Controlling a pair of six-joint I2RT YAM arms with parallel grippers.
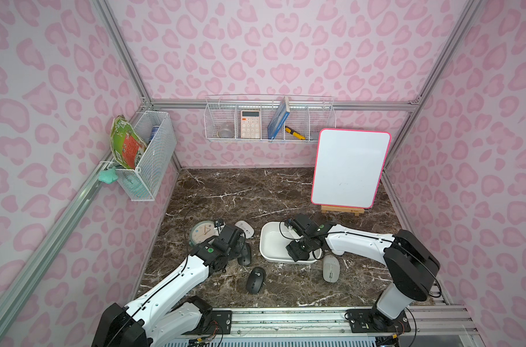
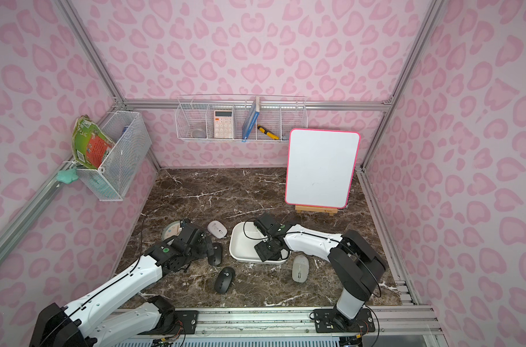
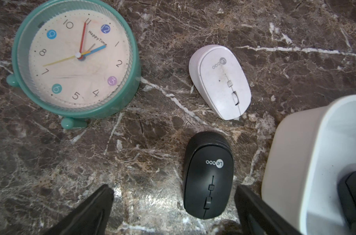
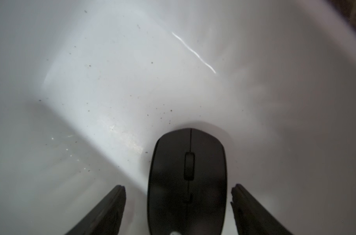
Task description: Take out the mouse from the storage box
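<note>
In the right wrist view a black mouse (image 4: 187, 180) lies on the floor of the white storage box (image 4: 119, 51). My right gripper is open, one finger on each side of this mouse; a gap shows on the left, and the right finger is very close to it. From above, the right arm reaches into the box (image 1: 263, 245) and covers the mouse there. On the left, my open left gripper hangs over the table with another black mouse (image 3: 209, 176) between its fingers in view, not gripped. The box wall (image 3: 289, 156) stands right of that mouse.
A white mouse (image 3: 223, 82) and a teal clock (image 3: 80, 58) lie beyond the left gripper. Another black mouse (image 1: 255, 280) sits in front of the box, and a grey mouse (image 1: 331, 269) to its right. A whiteboard (image 1: 351, 167) stands behind; the table's back middle is clear.
</note>
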